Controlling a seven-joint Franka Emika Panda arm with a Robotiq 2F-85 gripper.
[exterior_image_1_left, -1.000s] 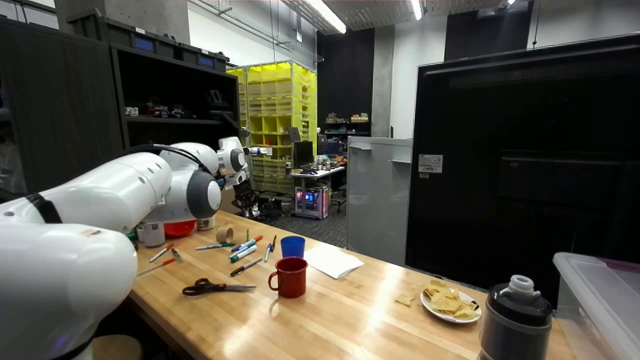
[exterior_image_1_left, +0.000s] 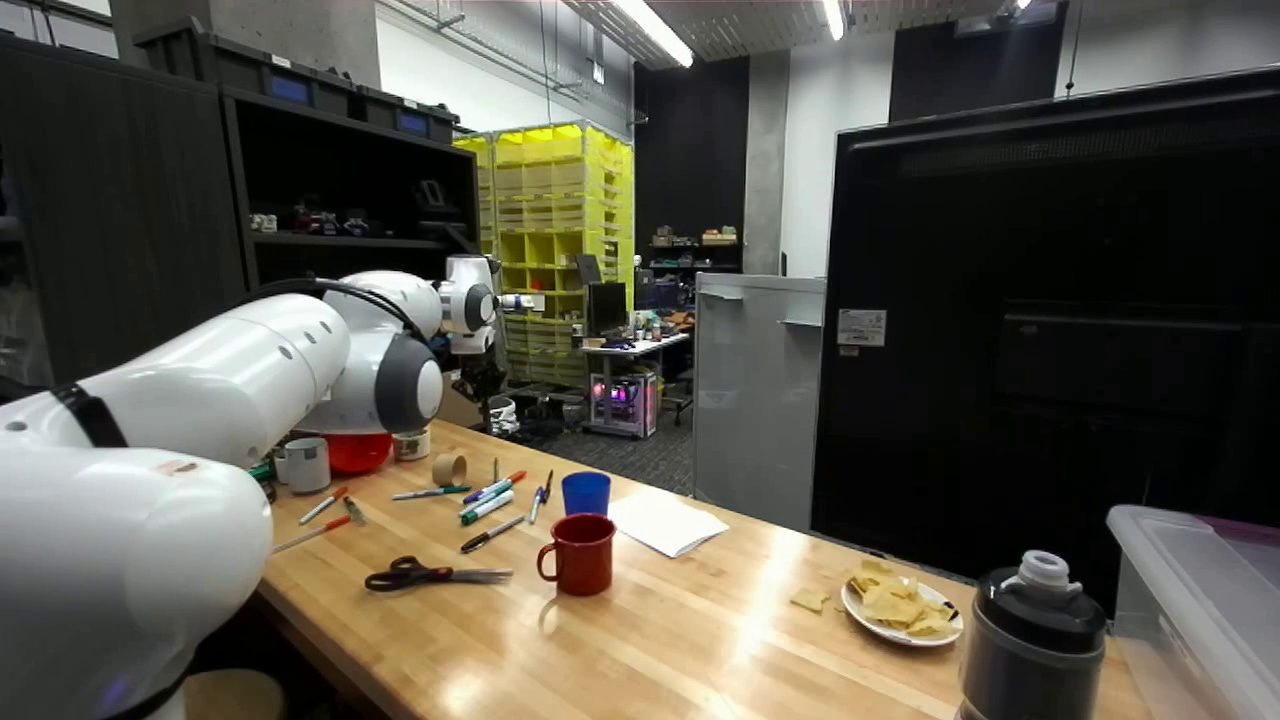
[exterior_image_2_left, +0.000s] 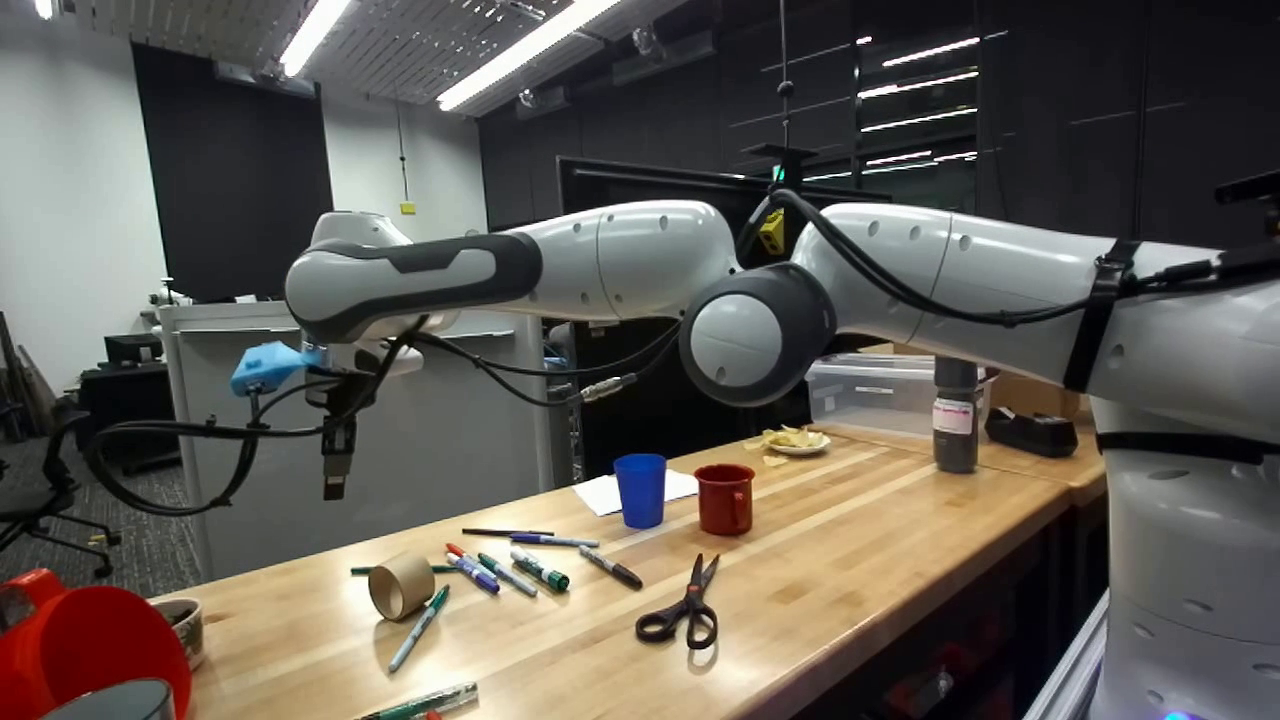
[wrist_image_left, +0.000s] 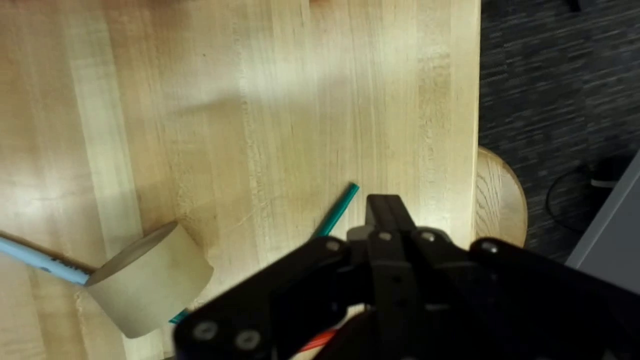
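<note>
My gripper is shut, its black fingers together with nothing showing between them. In exterior view 2 the gripper (exterior_image_2_left: 335, 486) points down, raised above the table's far end. Below it in the wrist view lies a green pen (wrist_image_left: 337, 210), partly covered by the gripper. To the left, a cardboard ring (wrist_image_left: 153, 282) rests on its side against a light blue marker (wrist_image_left: 42, 259). Several markers (exterior_image_2_left: 528, 570) lie scattered around the middle of the table. A blue cup (exterior_image_2_left: 641, 490) and a red mug (exterior_image_2_left: 726, 499) stand upright beyond them, with black-handled scissors (exterior_image_2_left: 684, 606) nearer the front edge.
A red container (exterior_image_2_left: 102, 654) and a grey mug (exterior_image_1_left: 307, 464) stand at one end of the table. White paper (exterior_image_1_left: 666, 521), a plate of chips (exterior_image_1_left: 902, 608) and a dark bottle (exterior_image_1_left: 1034, 648) occupy the other side. Bare wood lies between mug and plate.
The wrist has turned, bringing the gripper from a slanted pose to pointing more straight down. The objects on the table have stayed where they were.
</note>
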